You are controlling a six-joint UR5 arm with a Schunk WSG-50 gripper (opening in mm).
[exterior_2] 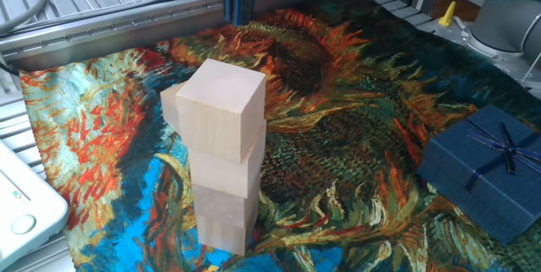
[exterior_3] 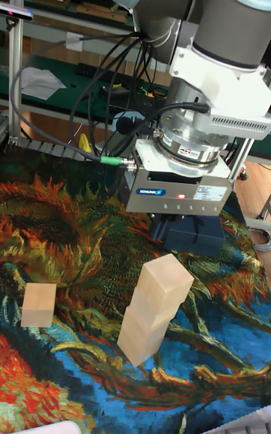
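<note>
In exterior view 2 a tower of several pale wooden blocks [exterior_2: 221, 128] stands upright on the cloth, its blocks slightly offset from each other. Exterior view 3 shows the same tower [exterior_3: 152, 305] from another side. Mostly hidden behind it in exterior view 2 is another wooden block [exterior_2: 171, 107]; this block [exterior_3: 38, 305] sits apart from the tower in exterior view 3. My gripper [exterior_2: 238, 20] hangs at the top edge of exterior view 2, clear of the tower. Its dark fingers [exterior_3: 158, 230] point down, and no block shows at them. Their opening cannot be made out.
A dark blue gift box [exterior_2: 486, 171] with a ribbon lies at the right of the patterned cloth [exterior_2: 355, 137]. At the left edge is a white device [exterior_2: 25, 196]. A metal rail [exterior_2: 110, 35] borders the back. Open cloth lies between tower and box.
</note>
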